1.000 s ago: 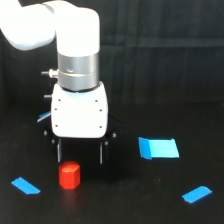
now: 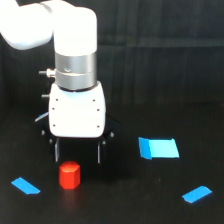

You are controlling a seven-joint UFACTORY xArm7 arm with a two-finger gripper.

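Note:
A small red block stands on the dark table at the lower left. My gripper points down above and behind it, slightly to the block's right in the picture. Its two thin dark fingers are spread wide, and only dark background shows between them. The block appears below the fingertips, apart from them; their exact height over the table is hard to judge.
A light-blue square with a darker blue strip on its left side lies right of centre. Blue tape pieces mark the table at lower left and lower right. Between them the dark surface is clear except for the red block.
The gripper has shifted very slightly left. Its fingers stay spread, and the red block has not moved.

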